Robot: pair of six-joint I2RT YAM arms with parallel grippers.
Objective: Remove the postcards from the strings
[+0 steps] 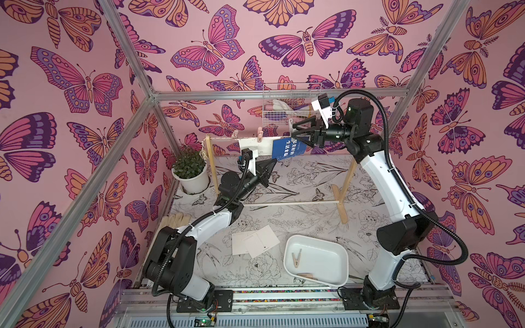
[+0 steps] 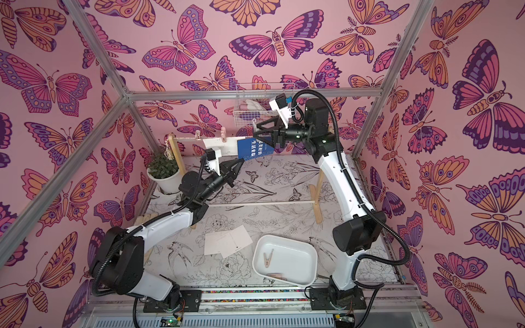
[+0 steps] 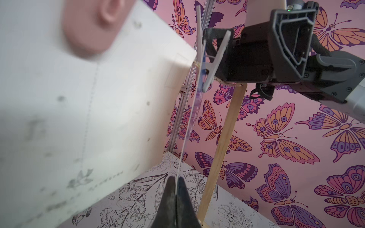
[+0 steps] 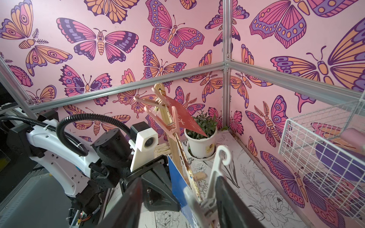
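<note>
A blue postcard (image 1: 286, 149) with white lettering hangs from the string. My left gripper is shut on this card's lower edge; the left wrist view sees the card edge-on as a thin line rising from the fingertips. A white clip (image 4: 213, 190) with a looped end sits at the card's top. Around it, my right gripper stands open, a finger on either side; contact with the clip cannot be told. Left of the blue card hangs a white postcard (image 3: 114, 106) under a pink clip (image 1: 259, 132). Farther along is a red card (image 4: 186, 114).
White cards (image 1: 255, 241) lie flat on the table. A white tray (image 1: 343, 262) at the front holds loose clips. Wooden posts (image 1: 211, 164) carry the string. A potted plant (image 1: 191, 172) stands left, and a wire basket (image 4: 323, 148) hangs behind.
</note>
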